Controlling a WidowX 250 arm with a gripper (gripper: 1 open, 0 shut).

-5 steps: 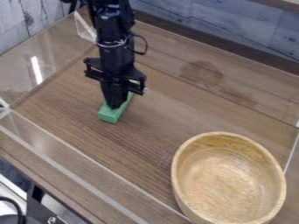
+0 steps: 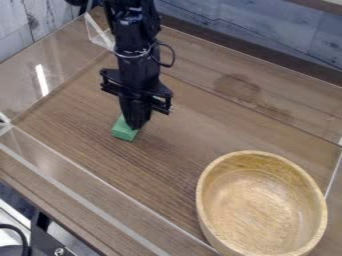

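A small green object (image 2: 124,130) lies on the wooden table, left of centre. My black gripper (image 2: 134,108) hangs over it and hides its upper part. Whether the fingers are open or shut, or touching the green object, I cannot tell from this view.
A large beige round bowl (image 2: 261,205) sits at the lower right of the wooden table (image 2: 214,120). The middle and back right of the table are clear. Grey-blue panelled walls border the back and left. A dark cable lies at the lower left corner.
My gripper has shifted slightly downward over the green object, covering more of it. The bowl has not moved.
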